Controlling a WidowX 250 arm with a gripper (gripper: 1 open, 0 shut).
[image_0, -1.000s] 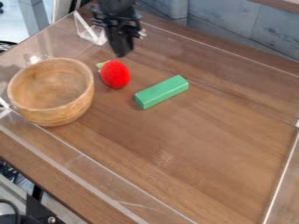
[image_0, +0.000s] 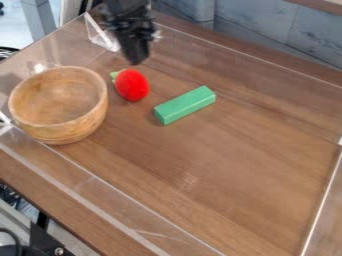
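My gripper (image_0: 132, 46) is a dark, motion-blurred shape at the top of the camera view, above and behind a red rounded object (image_0: 131, 86) with a pale green part at its upper left; whether it is open or shut is too blurred to tell. A green rectangular block (image_0: 185, 105) lies to the right of the red object. A wooden bowl (image_0: 60, 125) stands to the left of both, on the wooden table (image_0: 227, 180).
The right and front of the table are clear. A grey panelled wall (image_0: 254, 40) runs along the back. A rigid, straight-edged clear piece of plastic (image_0: 103, 35) sits at the back left, partly behind the arm.
The gripper is now slightly further left than about a second ago. The bowl, red object and green block have not moved.
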